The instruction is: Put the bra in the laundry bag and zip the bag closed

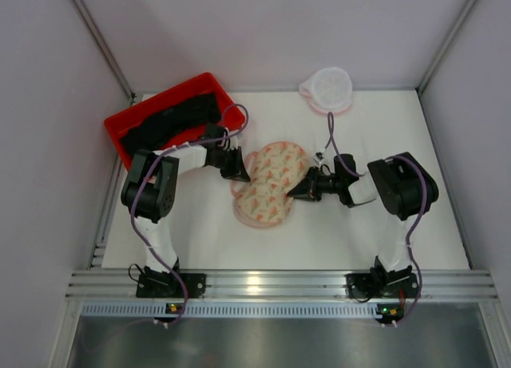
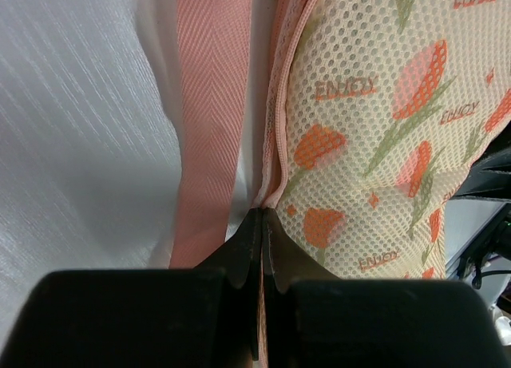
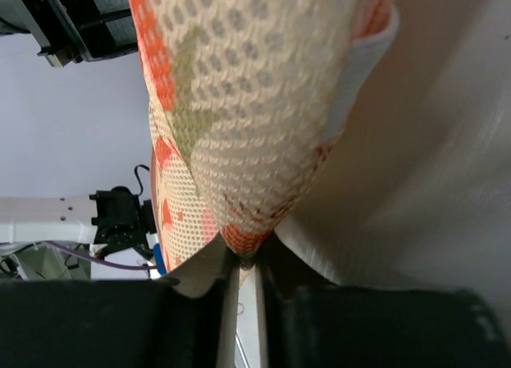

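A beige mesh laundry bag, printed with orange flowers and "ENJOY", lies flat mid-table. My left gripper is at its left side. In the left wrist view, its fingers are shut with the bag's pink edging pinched at the tips. My right gripper is at the bag's right edge. The right wrist view shows mesh fabric gathered to a point between its nearly closed fingertips. Black cloth lies in the red basket; whether it is a bra, I cannot tell.
The red basket stands at the back left, close to my left arm. A white, round mesh item with a pink edge lies at the back right. Bare white table extends in front of the right arm.
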